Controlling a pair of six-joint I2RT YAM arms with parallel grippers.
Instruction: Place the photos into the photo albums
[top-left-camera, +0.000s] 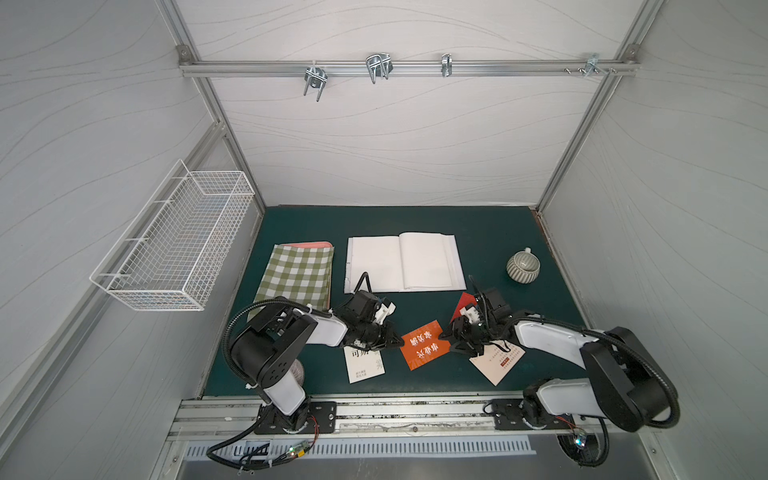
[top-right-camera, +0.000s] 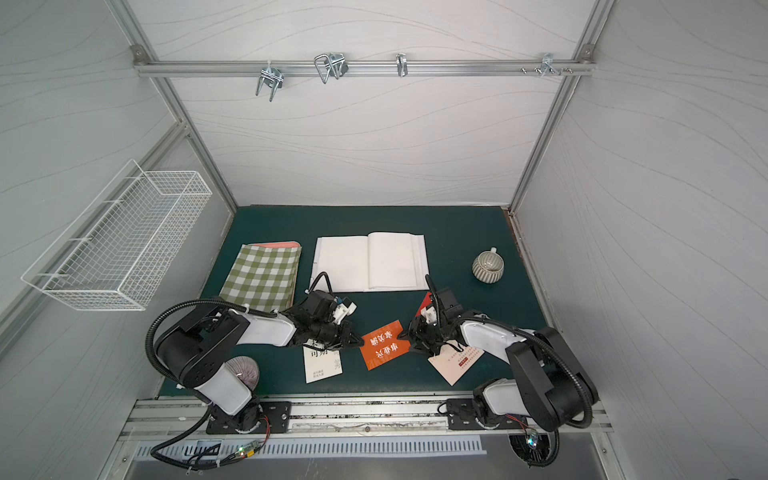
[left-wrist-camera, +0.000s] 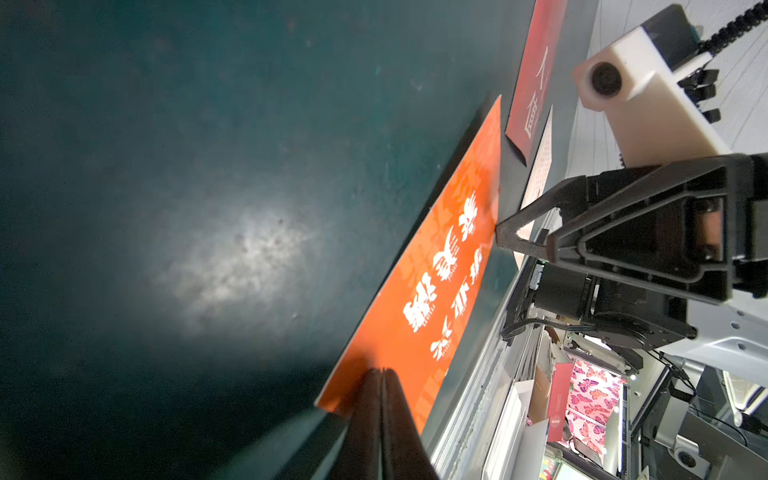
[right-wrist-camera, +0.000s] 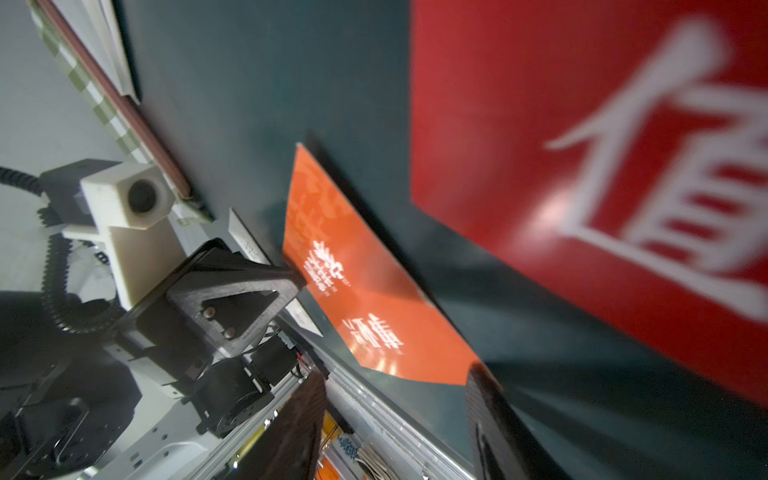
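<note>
An orange photo (top-left-camera: 425, 344) with white lettering lies at the front middle, between my grippers. In the left wrist view my left gripper is shut over its near end; whether anything is between the fingers is not visible. My right gripper is part open above the orange photo's other end, close to a red photo (right-wrist-camera: 512, 112). A white photo (top-left-camera: 364, 366) lies partly under the left arm, a cream one (top-left-camera: 497, 369) under the right. The open album (top-left-camera: 372, 260) lies at the back middle with blank pages.
A checked cloth (top-left-camera: 292, 272) on a pink item lies at the left, a striped pot (top-left-camera: 523, 268) at the right. A wire basket (top-left-camera: 176, 240) hangs on the left wall.
</note>
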